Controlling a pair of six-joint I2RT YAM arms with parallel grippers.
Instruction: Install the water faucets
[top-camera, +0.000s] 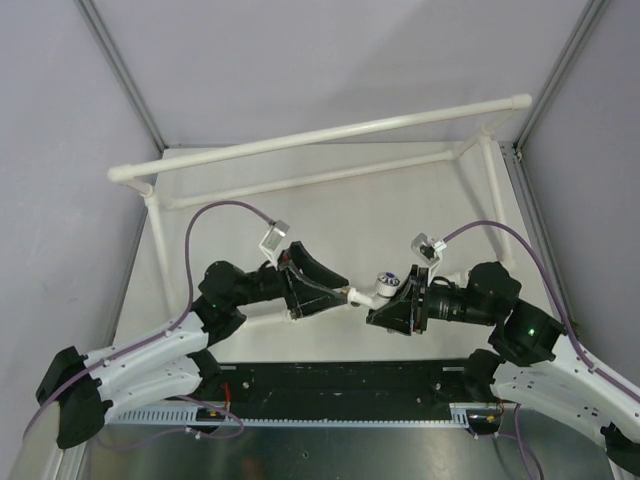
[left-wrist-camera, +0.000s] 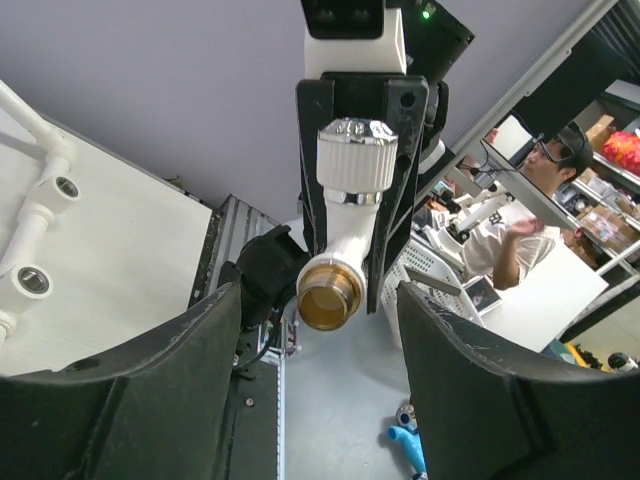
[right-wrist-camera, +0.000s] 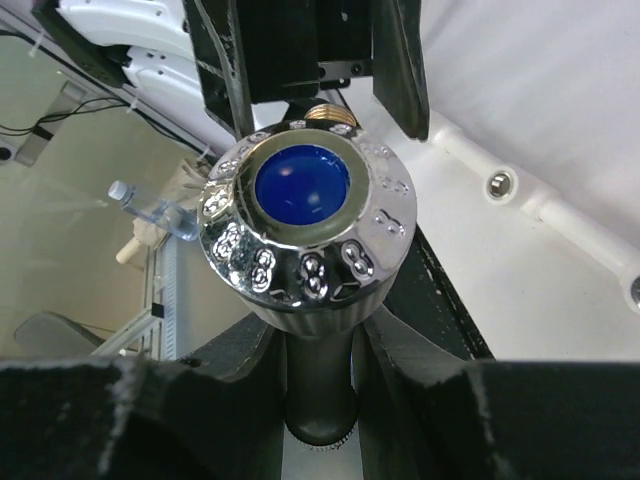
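A white faucet (top-camera: 360, 298) with a chrome cap, blue-centred, is in my right gripper (top-camera: 400, 305), which is shut on it. In the right wrist view the cap (right-wrist-camera: 305, 185) faces up between the fingers; in the left wrist view the brass threaded end (left-wrist-camera: 328, 298) points toward my left gripper (top-camera: 330, 290). That gripper is open, its fingers (left-wrist-camera: 150, 400) either side of and just short of the threaded end, apparently not touching it.
A white pipe frame (top-camera: 320, 134) stands on the white board (top-camera: 340, 220). Its lower pipe with fittings (right-wrist-camera: 500, 184) lies behind the arms. A dark strip (top-camera: 340, 385) runs along the front.
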